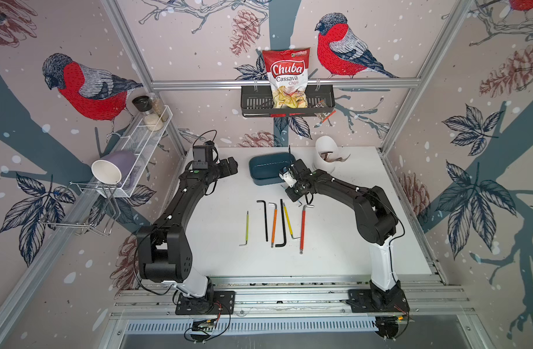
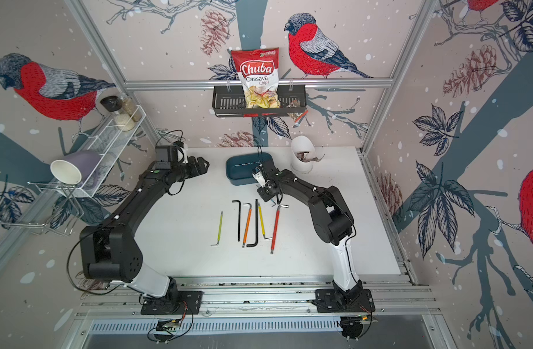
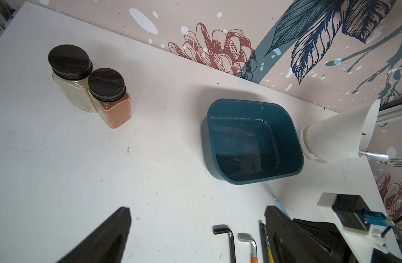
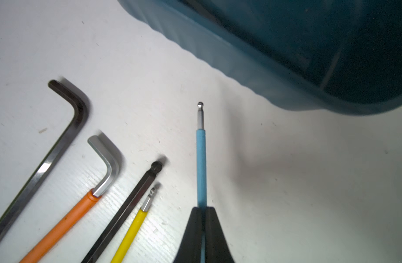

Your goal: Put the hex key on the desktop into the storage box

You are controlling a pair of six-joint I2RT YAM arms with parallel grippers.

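My right gripper is shut on a blue hex key [image 4: 201, 162], held beside and just outside the dark teal storage box [image 3: 253, 179]. Several other hex keys, including orange [image 1: 273, 226], red [image 1: 302, 232], yellow [image 1: 288, 218], green-yellow [image 1: 246, 226] and black [image 1: 266, 215] ones, lie in a row on the white desktop in front of the box. My left gripper stands open above the left of the desk, nothing between its fingers.
Two spice jars [image 3: 109, 109] stand at the back left. A white holder with cutlery [image 1: 323, 151] is right of the box. A wire shelf [image 1: 132, 163] lines the left wall, and a basket with chips [image 1: 249, 101] hangs at the back.
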